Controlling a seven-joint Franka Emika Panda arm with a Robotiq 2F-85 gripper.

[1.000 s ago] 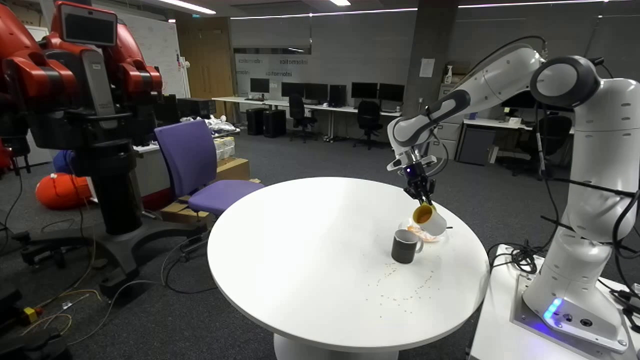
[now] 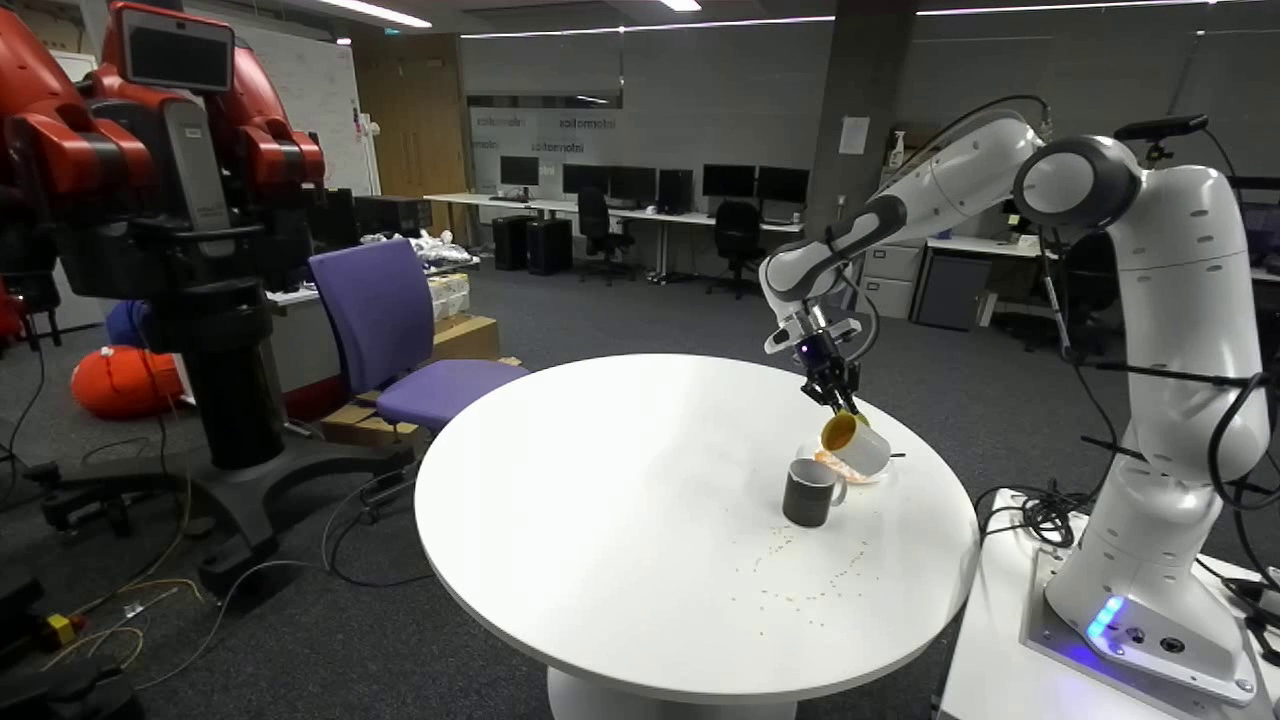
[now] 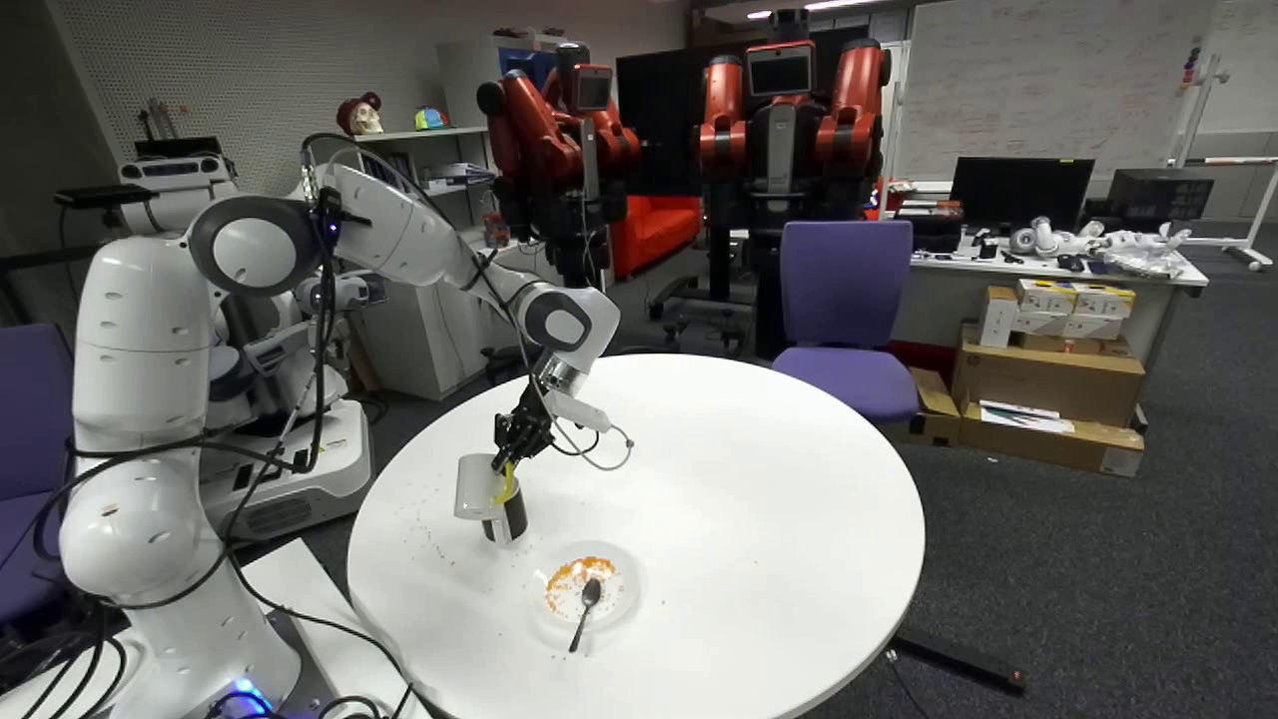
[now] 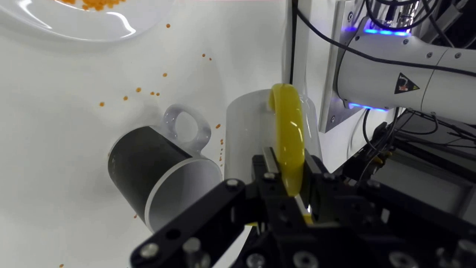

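Note:
My gripper is shut on the yellow handle (image 4: 290, 134) of a white mug (image 4: 250, 129) with a yellow inside. In the first exterior view this mug (image 2: 861, 449) hangs tilted over the table, its mouth turned to the left. A dark grey mug (image 2: 810, 493) stands upright just left of and nearer than it. The grey mug (image 4: 147, 165) opens upward in the wrist view, its white inside looking empty where visible. A clear plate (image 3: 625, 599) holds orange bits and a spoon (image 3: 584, 613). How much is inside the tilted mug cannot be seen.
Small orange bits (image 4: 138, 89) are scattered on the round white table (image 2: 624, 480) around the grey mug. The table's left half is bare. A purple chair (image 2: 444, 390) stands at its far left edge.
The arm has shifted slightly left with the tilted mug, which has tipped a little. Orange contents seen inside its mouth earlier are less visible now. The grey mug and plate have stayed put.

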